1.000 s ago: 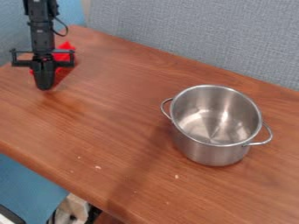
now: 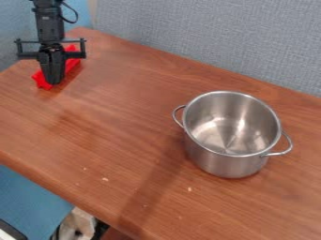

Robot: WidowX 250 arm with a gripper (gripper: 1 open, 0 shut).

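The black gripper (image 2: 53, 73) is at the far left of the table, low over a red object (image 2: 69, 62) that it partly covers. Its fingers look closed together; whether anything is between them is hidden. A steel pot (image 2: 230, 133) with two side handles stands upright on the right half of the wooden table.
A grey padded wall (image 2: 213, 33) runs behind the table. The table's middle and front are clear. The left front edge drops to a blue surface (image 2: 25, 202).
The gripper has shifted slightly up, away from the front of the table, and more of the red object shows below it. The pot has not moved.
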